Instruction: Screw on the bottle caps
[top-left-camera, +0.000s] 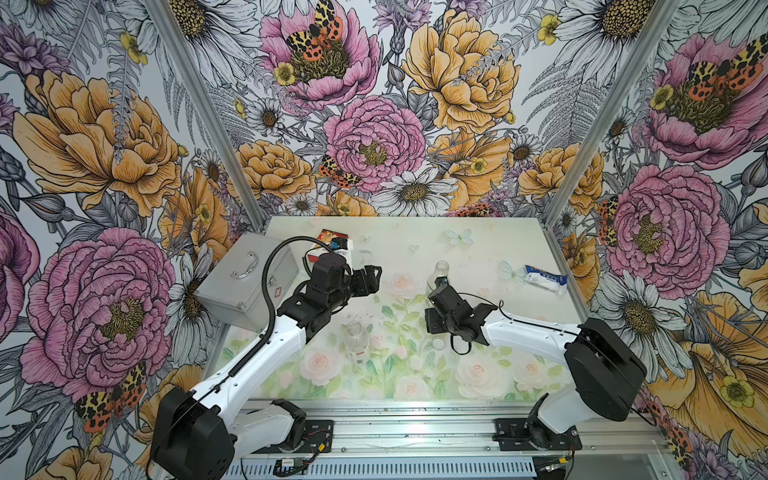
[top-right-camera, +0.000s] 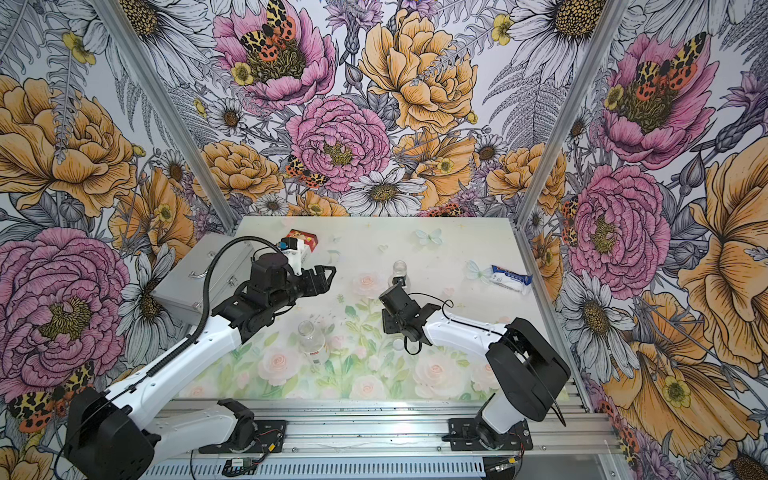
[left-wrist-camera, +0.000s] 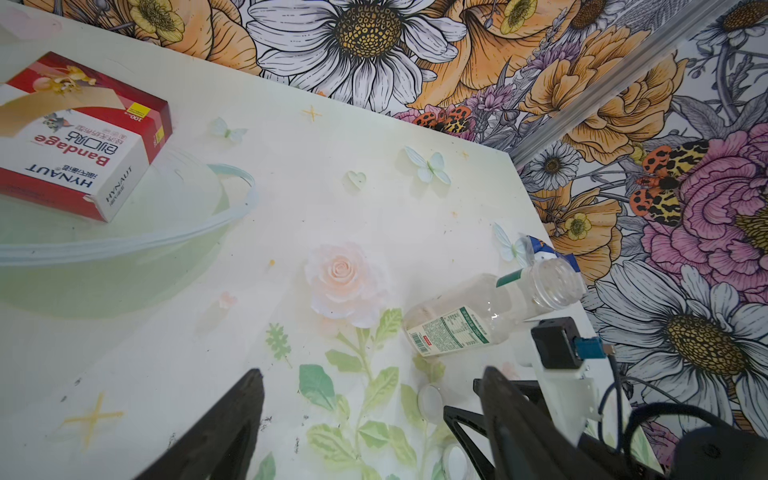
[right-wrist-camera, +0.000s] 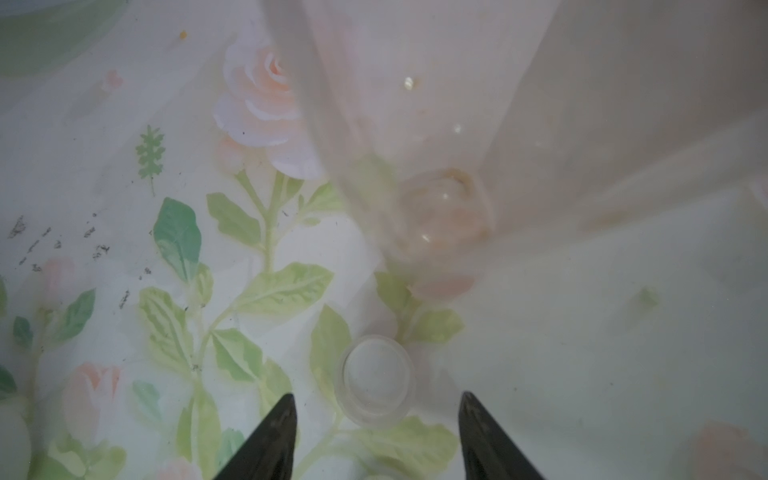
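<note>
A clear bottle stands upright beyond my right gripper, close above it in the right wrist view. A second clear bottle (top-left-camera: 357, 344) stands at the front left, right of my left arm. My left gripper hangs over the left middle of the table, its fingers apart and empty. My right gripper is open over a small round cap (right-wrist-camera: 374, 376), with another cap (left-wrist-camera: 454, 464) nearby.
A metal case (top-left-camera: 232, 280) fills the left end. A red bandage box (left-wrist-camera: 80, 136) is at the back left, and a blue packet (top-left-camera: 545, 279) lies at the right. The back middle is clear.
</note>
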